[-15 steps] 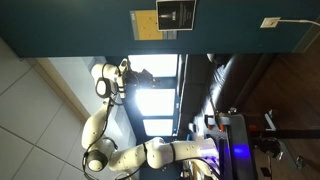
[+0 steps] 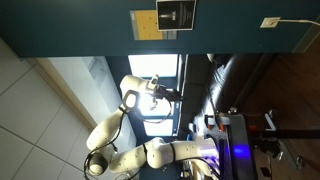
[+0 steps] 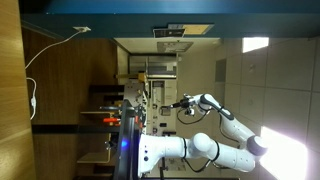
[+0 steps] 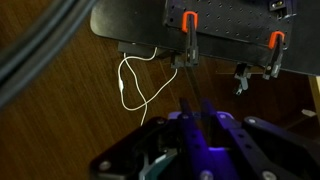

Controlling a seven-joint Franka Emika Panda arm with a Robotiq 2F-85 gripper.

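Note:
Both exterior views are turned on their side, with the ceiling lights on one side and the floor on the other. My gripper (image 2: 168,94) is at the end of the raised arm, high in the room and away from the table. From the other side, the gripper (image 3: 180,104) is small and dark. In the wrist view, the dark gripper is low in the picture over the wooden floor. Its fingers blend into the dark background, so I cannot make out the fingers or anything between them.
The dark table edge (image 4: 140,47) crosses the top of the wrist view, with orange-handled clamps (image 4: 276,40) fixed along it. A white cable (image 4: 126,88) lies on the floor (image 4: 72,126). A blue wall (image 2: 95,30) runs along one side. Open air surrounds the gripper.
In exterior view 1 my gripper and forearm have moved right and slightly down in the picture, which is lower in the room. The arm's base and table have stayed put.

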